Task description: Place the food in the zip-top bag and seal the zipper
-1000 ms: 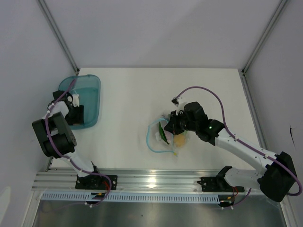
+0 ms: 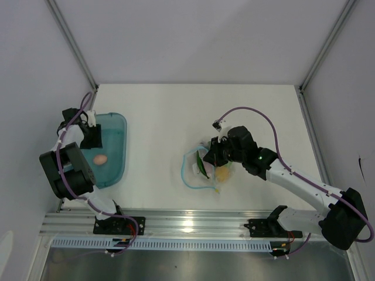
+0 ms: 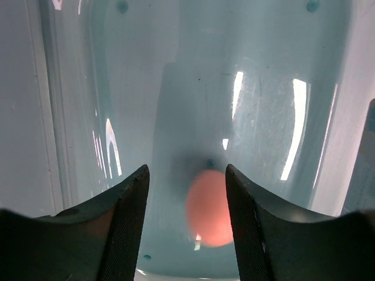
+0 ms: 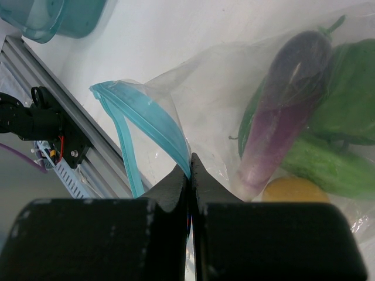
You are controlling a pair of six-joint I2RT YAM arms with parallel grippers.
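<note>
The pinkish egg [image 3: 208,211] lies in the teal tray [image 2: 120,170], showing low between the fingertips of my left gripper. Those fingers stand apart with nothing gripped; the egg [image 2: 100,159] is nearer the front than the gripper in the top view. Right of the table's centre, the clear zip bag [image 4: 205,99] lies with its mouth gaping leftward. My right gripper is shut on the rim of that mouth, by the blue zipper strip [image 4: 146,117]. Inside are an eggplant [image 4: 287,105], green vegetables [image 4: 345,105] and a yellow item [image 4: 295,190].
Between tray and bag the white table [image 2: 155,129] is bare. The tray sits against the left side, close to the wall. A metal rail [image 2: 187,219] runs along the front edge.
The tray has slid toward the front. The egg, hardly visible in the top view a second ago, now lies in plain sight in the tray. The right arm held still.
</note>
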